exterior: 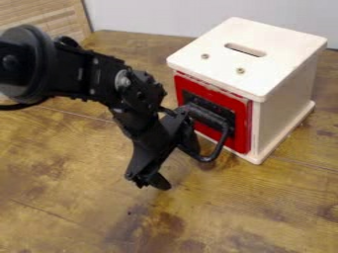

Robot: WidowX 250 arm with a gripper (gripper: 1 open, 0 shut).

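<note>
A cream wooden box [284, 99] with a slot and two screws on top has a red front panel [238, 140] with a black inset and a black curved handle [219, 146] projecting from it. My black gripper [152, 173] hangs low just left of that front, fingers pointing down near the floor, beside the handle's lower end. Dark parts overlap there, so I cannot tell whether it is open or touching the handle.
The wooden floor [93, 208] is clear in front and to the lower right. A pale board [46, 15] stands at the back left.
</note>
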